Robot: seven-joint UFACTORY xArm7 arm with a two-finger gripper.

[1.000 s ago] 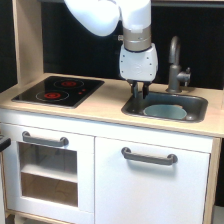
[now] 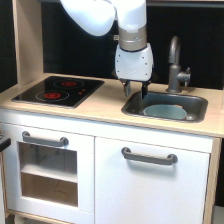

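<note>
My gripper point(image 2: 136, 89) hangs from the white arm above the left rim of the dark sink point(image 2: 197, 105). Its two small black fingers stand apart, and nothing shows between them. A flat, pale blue-green item point(image 2: 166, 112) lies in the sink basin, to the right of the gripper and clear of it. The image is too small to tell whether that item is a plate or a lid.
A dark faucet point(image 2: 176, 68) rises behind the sink. On the left, a black cooktop point(image 2: 58, 91) is set into the wooden counter point(image 2: 100, 103). Bare counter lies between them. Below are white cabinet fronts with grey handles point(image 2: 150, 156).
The arm and gripper have shifted slightly to the left, and the fingers look farther apart. The item in the sink, the cooktop and the cabinets have stayed put.
</note>
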